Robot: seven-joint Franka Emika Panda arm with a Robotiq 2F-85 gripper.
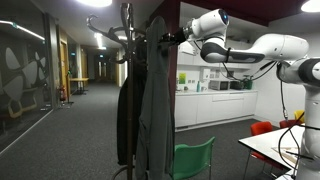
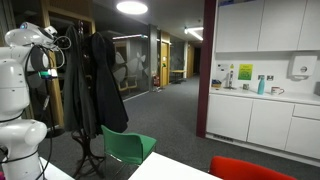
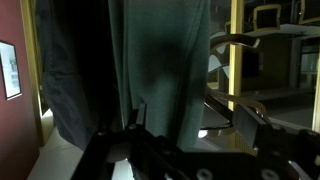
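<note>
A dark grey-green coat (image 1: 157, 105) hangs on a dark coat stand (image 1: 128, 75), with a darker garment beside it. High up by the coat's top, my gripper (image 1: 168, 40) comes in from the right; its fingers are small there. In the wrist view the gripper stands open, its fingers (image 3: 138, 118) spread, with the hanging coat cloth (image 3: 165, 65) filling the space in front. Whether the fingers touch the cloth I cannot tell. Curved wooden arms of the stand (image 3: 235, 42) show to the right of the coat.
A green chair (image 2: 130, 148) stands close to the stand's foot. White table (image 2: 155, 168) and red chairs (image 1: 261, 129) are on the kitchen side, before white cabinets (image 1: 205, 108). The corridor floor (image 1: 80, 130) is clear.
</note>
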